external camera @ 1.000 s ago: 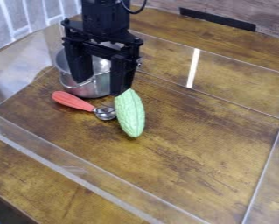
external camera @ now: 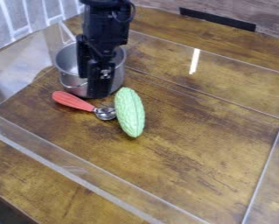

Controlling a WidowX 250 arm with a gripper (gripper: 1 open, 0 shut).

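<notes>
My black gripper (external camera: 94, 74) hangs at the upper left, pointing down in front of and over a steel pot (external camera: 115, 64); its dark fingers are hard to make out against each other. Below it a red-handled spoon (external camera: 73, 101) lies on the wooden table, its metal head pointing right. A pale green corn-like vegetable (external camera: 129, 112) lies lengthwise just right of the spoon head.
The wooden table top (external camera: 205, 140) is clear across the middle and right. Clear strips border the left, front and right, and a pale streak of glare sits at the upper right. A white railed object stands at the back left.
My gripper has turned, uncovering more of the pot's right side. The spoon and green vegetable have not moved.
</notes>
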